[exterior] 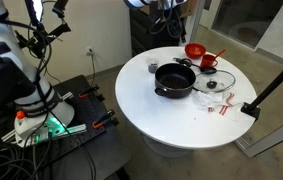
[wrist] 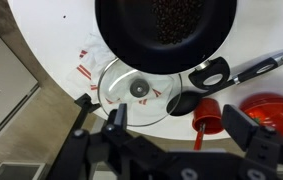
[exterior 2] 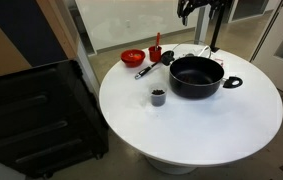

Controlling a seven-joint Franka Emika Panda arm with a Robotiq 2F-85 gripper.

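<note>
My gripper stands open, its two dark fingers wide apart and nothing seen between them. In exterior view 2 the gripper [exterior 2: 185,14] hangs high above the back of the table, clear of everything on it. A black pot [exterior: 176,79] rests uncovered near the table's middle, and dark beans [wrist: 179,16] lie inside it. Beside the pot, a glass lid [wrist: 138,88] with a dark knob lies partly over a white cloth [wrist: 87,68] with red marks.
A red bowl [exterior 2: 133,57], a red cup [exterior 2: 154,52] and a black-handled ladle [wrist: 185,103] cluster behind the pot. A small clear container [exterior 2: 158,97] with dark contents stands apart. The front of the white table [exterior: 171,120] is bare.
</note>
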